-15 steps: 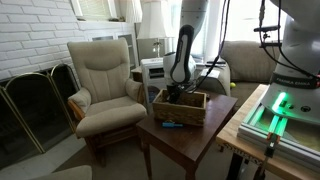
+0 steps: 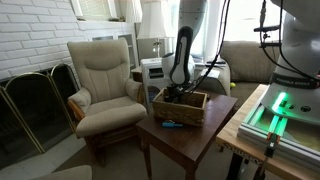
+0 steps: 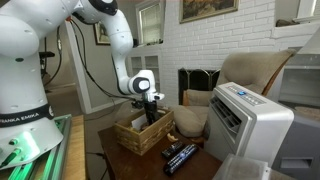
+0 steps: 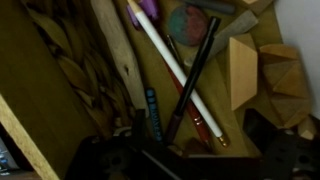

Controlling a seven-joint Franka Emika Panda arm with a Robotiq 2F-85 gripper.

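My gripper is open inside a woven basket (image 2: 178, 120), its dark fingers (image 4: 268, 138) standing wide apart in the wrist view. A black pen (image 4: 191, 84) and a white pencil (image 4: 178, 68) lie slantwise, their lower ends between the fingers. Beside them are a red pen (image 4: 200, 122) and a dark ribbed stick (image 4: 153, 114). A flat wooden stick (image 4: 121, 50), a reddish-blue ball (image 4: 187, 24) and angular wooden blocks (image 4: 243, 72) also lie there. In the exterior views the basket's walls hide the fingertips.
The basket stands on a dark wooden table (image 3: 133, 163). A black object (image 3: 180, 157) lies outside it, by its wall; exterior view 1 shows a blue item (image 2: 172, 125) in front. A beige armchair (image 2: 105, 85) and a white printer-like machine (image 3: 245, 120) stand beyond.
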